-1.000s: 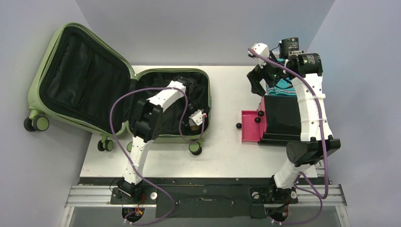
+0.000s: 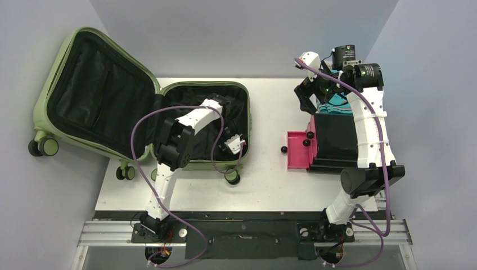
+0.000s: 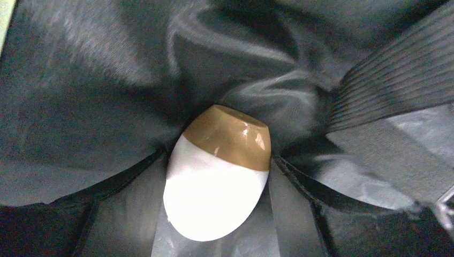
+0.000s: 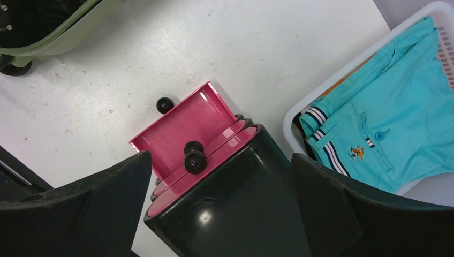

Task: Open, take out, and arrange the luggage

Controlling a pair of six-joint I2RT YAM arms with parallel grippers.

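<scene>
An open green suitcase (image 2: 98, 93) lies on the left of the table, my left arm reaching into its right half. Down in the dark lining, a white bottle-like item with a gold cap (image 3: 217, 187) sits between the fingers of my left gripper, which are part open around it; a firm hold cannot be told. My right gripper hangs open above a black and pink box (image 4: 225, 198) with a pink drawer (image 4: 206, 112) pulled out, nothing held.
A white basket (image 4: 337, 77) with folded turquoise clothing (image 4: 385, 118) stands behind the box. A black knob is fixed to the drawer's front. Bare table separates suitcase and box.
My left gripper has shifted very slightly within the suitcase. The right arm looks unchanged.
</scene>
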